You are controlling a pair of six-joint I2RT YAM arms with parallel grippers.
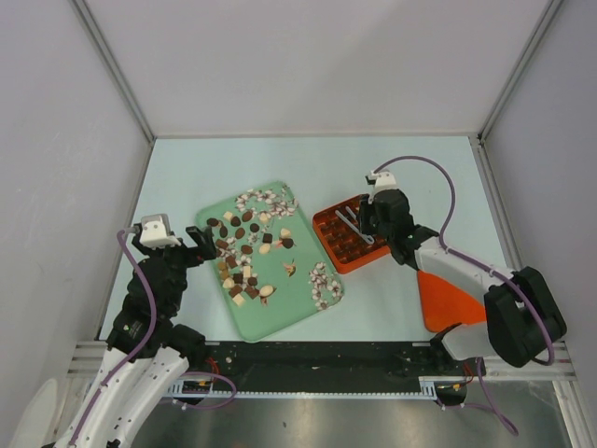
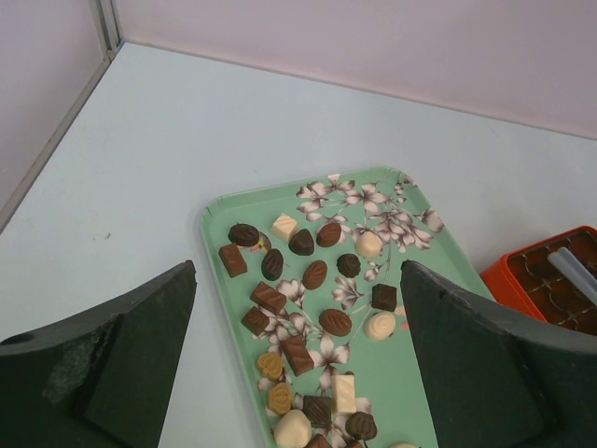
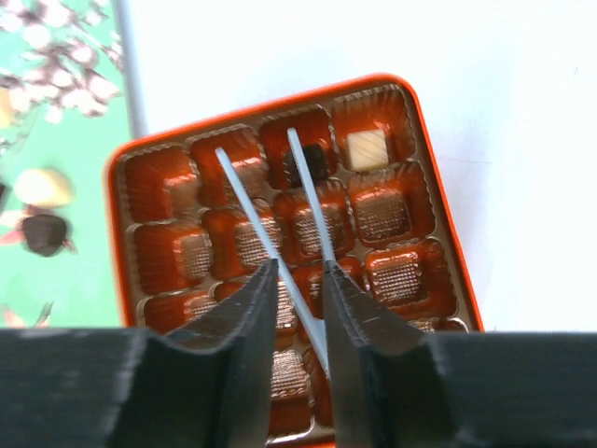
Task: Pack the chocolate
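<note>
An orange compartmented box (image 1: 332,241) with brown cells holds a pale square chocolate (image 3: 367,149), a dark chocolate (image 3: 315,161) beside it, and two light grey tongs-like strips lying across. My right gripper is over the box, fingers a little apart, partly hiding a strip; whether it touches one is unclear. A green flowered tray (image 1: 270,317) carries several brown and cream chocolates (image 2: 335,322) left of the box. My left gripper hangs open above the tray's left edge, nothing between its fingers.
An orange lid-like piece (image 1: 443,301) lies at the front right, near the right arm. The back of the white table (image 1: 215,163) is clear; walls enclose it on the sides and back.
</note>
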